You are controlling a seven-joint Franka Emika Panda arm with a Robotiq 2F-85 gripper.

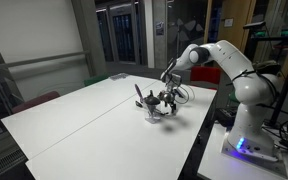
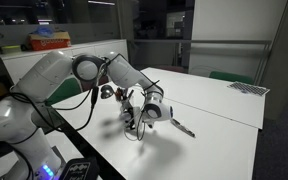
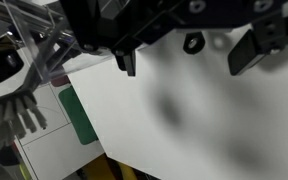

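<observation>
My gripper is open in the wrist view, its two dark fingers set wide apart above the white table. Between and slightly behind them shows a small black ring-shaped thing, apart from both fingers. To the left stands a clear-walled container with a grey-bristled brush beside or in it. In the first exterior view the gripper is low, just right of the container with dark utensils sticking up. The second exterior view also has the gripper near the table, its fingers hard to make out.
A dark, long-shaped object lies on the table past the container. Most of the white table is bare. Green chairs stand beyond its far edge, and a red chair sits at the back.
</observation>
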